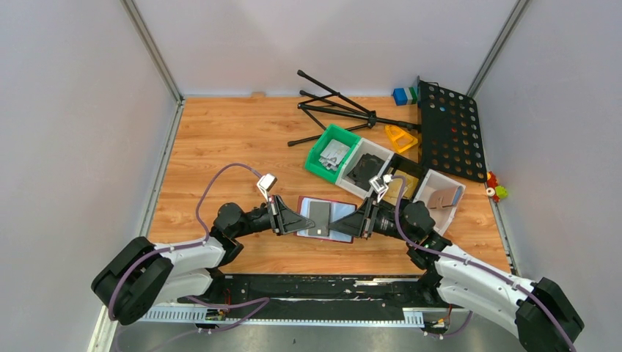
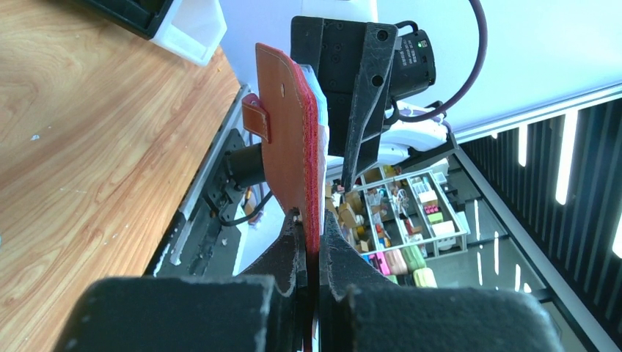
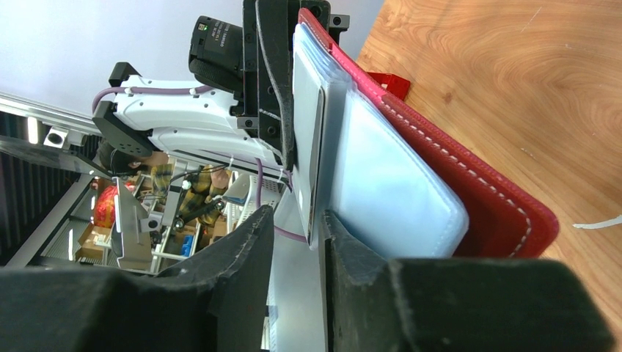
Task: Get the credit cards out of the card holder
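The red-edged card holder [image 1: 339,220] is held between the two arms above the table, its clear sleeves and a grey card [image 1: 320,218] facing up. In the left wrist view, my left gripper is shut on the holder's edge; its brown cover [image 2: 282,125] and red edge stand upright between the fingers. In the right wrist view, my right gripper has its fingers apart at the clear sleeves [image 3: 389,176], part open, with a card edge [image 3: 317,154] just beyond the fingertips.
Behind the holder stand a green bin [image 1: 317,160], grey and white bins [image 1: 452,192], a black tripod [image 1: 337,110] and a perforated black stand [image 1: 447,132]. The table's left side is clear.
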